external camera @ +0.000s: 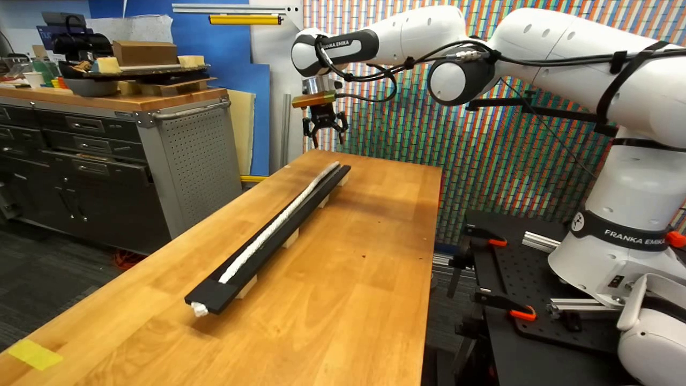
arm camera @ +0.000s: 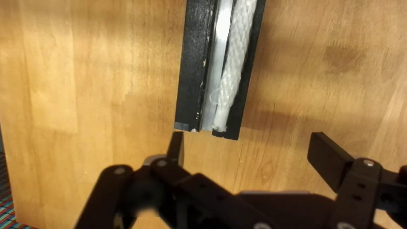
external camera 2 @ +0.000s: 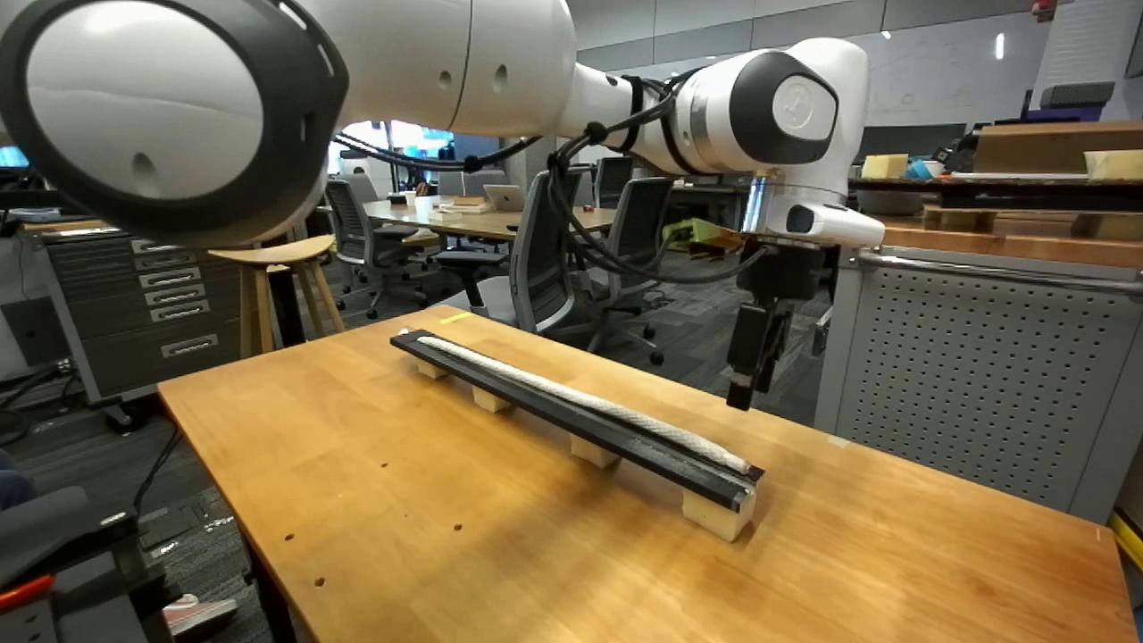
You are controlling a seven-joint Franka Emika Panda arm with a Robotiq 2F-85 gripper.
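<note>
A long black channel (external camera: 293,224) lies across the table, raised on several small wooden blocks. Along it runs a white braided rope (external camera: 276,222); its near end pokes out past the channel in exterior view 1. In the wrist view, the rope's other end (arm camera: 225,110) rests over the right side of the groove, beside the bare metallic strip (arm camera: 213,80). My gripper (external camera: 329,142) hangs above the table near that far end of the channel, clear of both rope and channel. Its fingers (arm camera: 326,158) are spread wide, open, with nothing held between them.
Bare wooden table (external camera 2: 354,461) surrounds the channel on both sides. A grey perforated cabinet (external camera 2: 964,375) stands close beyond the table edge near my gripper. Yellow tape (external camera: 35,354) marks the table's near left corner in exterior view 1.
</note>
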